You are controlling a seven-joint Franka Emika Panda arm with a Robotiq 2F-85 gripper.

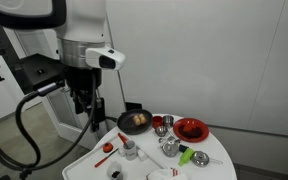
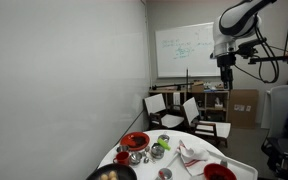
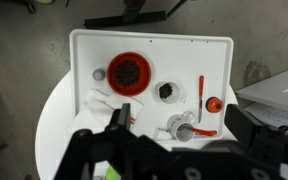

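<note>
High above a round white table, my gripper points down with its fingers spread wide and nothing between them. It is well clear of every item. On the white tray in the wrist view lie a red bowl with dark contents, a small white cup holding something dark, a slim red-handled tool and a round red item. A white mug with a red-handled utensil in it sits lower down. White cloth lies at the lower left of the tray.
A dark pan with brown round items stands at the table's edge. Near it are a red plate-like bowl, several metal containers and a green-handled item. A white wall rises behind the table.
</note>
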